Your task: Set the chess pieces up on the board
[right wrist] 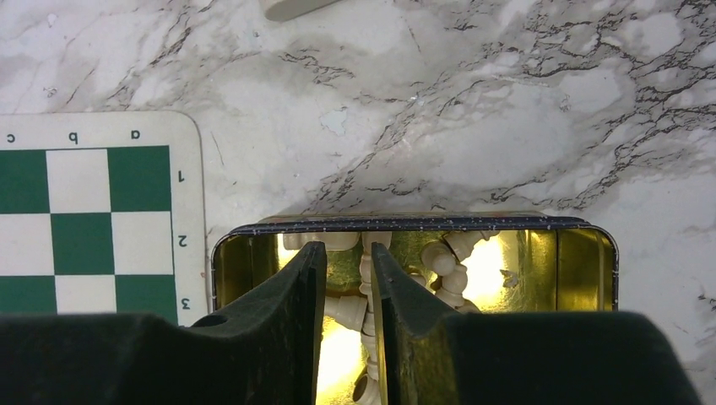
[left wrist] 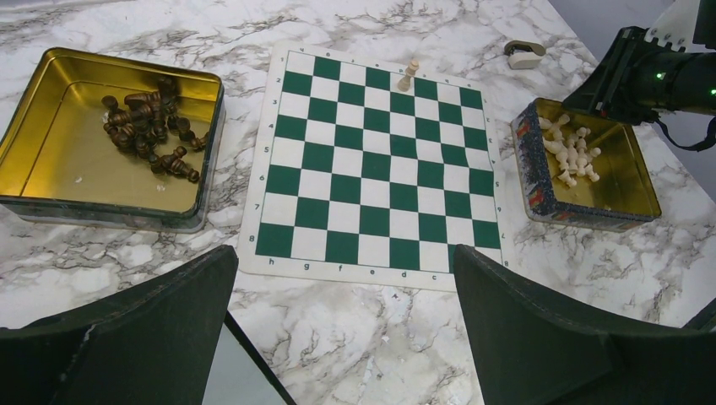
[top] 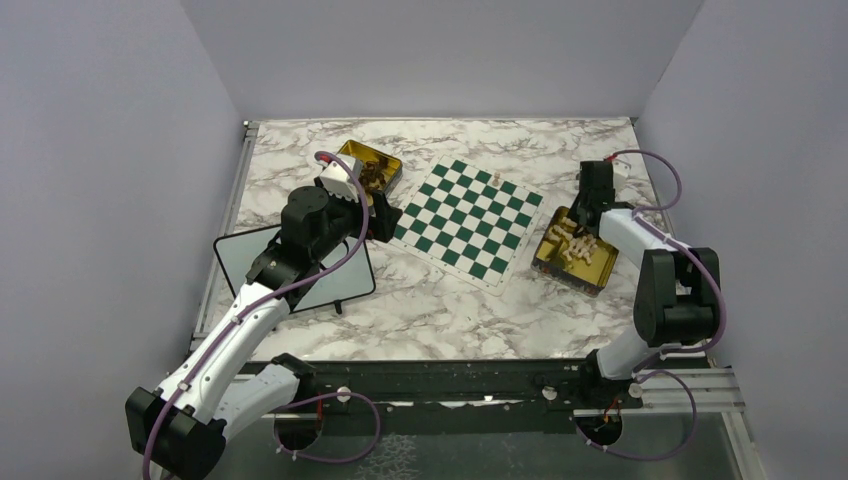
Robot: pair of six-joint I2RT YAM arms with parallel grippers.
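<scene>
The green-and-white chessboard (left wrist: 348, 152) lies flat mid-table. One light chess piece (left wrist: 409, 76) stands upright near its far edge; the other squares look empty. Light pieces (left wrist: 572, 153) lie jumbled in the right-hand box (right wrist: 414, 224). My right gripper is over that box, fingers (right wrist: 312, 270) slightly apart; light pieces show behind the gap, and nothing appears gripped. Dark pieces (left wrist: 152, 126) are heaped in the left-hand box (left wrist: 51, 169). Off the board's left side, my left gripper is wide open and empty.
A small grey-and-white object (left wrist: 525, 56) lies on the table beyond the right-hand box. Beneath the left arm is a pale, dark-edged panel (top: 340, 287). The marble table (top: 450, 325) is clear in front of the board.
</scene>
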